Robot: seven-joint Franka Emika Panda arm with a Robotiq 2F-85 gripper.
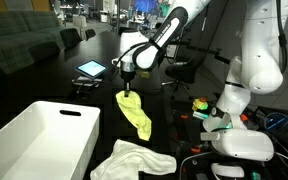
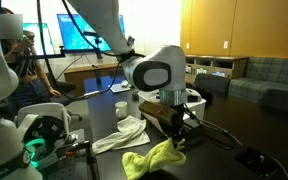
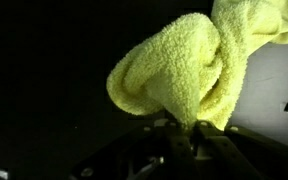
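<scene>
A yellow cloth (image 1: 134, 112) hangs from my gripper (image 1: 126, 93), which is shut on its upper end. In exterior view 2 the cloth (image 2: 154, 160) droops in folds below the gripper (image 2: 176, 142), over the dark table. Seen from the wrist, the cloth (image 3: 189, 70) is bunched between the fingertips and spreads upward away from them. The gripper is dark there, and the pinched fold partly hides its fingers.
A white cloth (image 1: 132, 163) lies crumpled at the near side of the table. To the left is a white open bin (image 1: 39, 140), and beyond the arm sits a tablet (image 1: 91, 69). Small coloured items (image 1: 199, 104) lie at the right.
</scene>
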